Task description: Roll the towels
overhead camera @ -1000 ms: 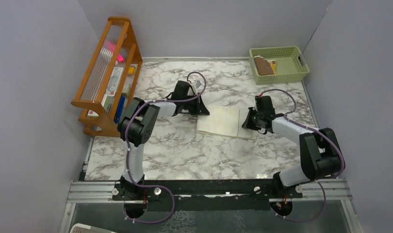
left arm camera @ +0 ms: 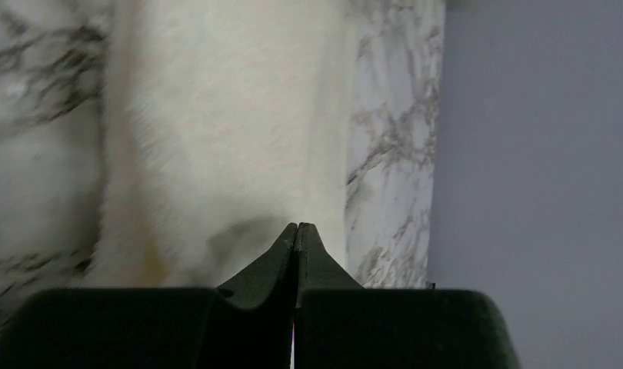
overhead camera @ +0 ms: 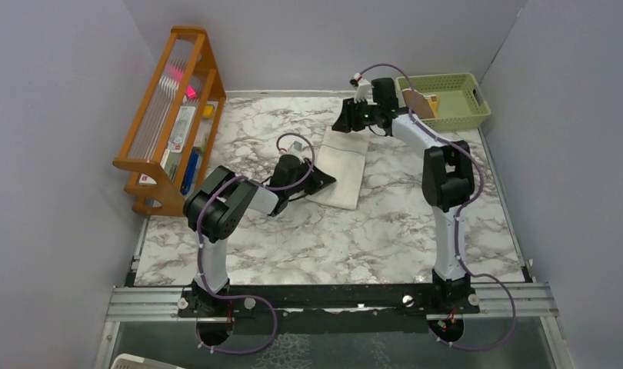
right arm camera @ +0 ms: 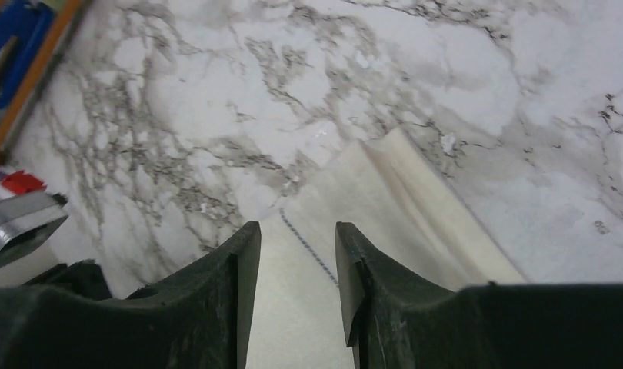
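Note:
The white folded towel (overhead camera: 343, 173) lies lengthwise front to back on the marble table, a thin dark line across its far end. My left gripper (overhead camera: 324, 182) is at the towel's near left part; in the left wrist view its fingertips (left arm camera: 297, 234) are shut over the cloth, and whether cloth is pinched cannot be seen. My right gripper (overhead camera: 345, 121) is above the towel's far end; in the right wrist view its fingers (right arm camera: 239, 269) stand open over the towel (right arm camera: 316, 231).
A wooden rack (overhead camera: 158, 177) with items stands at the left. A green basket (overhead camera: 462, 115) holding brown and yellow pieces is at the back right, beside the right arm. The near and right table areas are clear.
The towel has swung from crosswise to front-to-back. My right gripper has moved up and left to its far end and opened. My left gripper has come a little toward the front.

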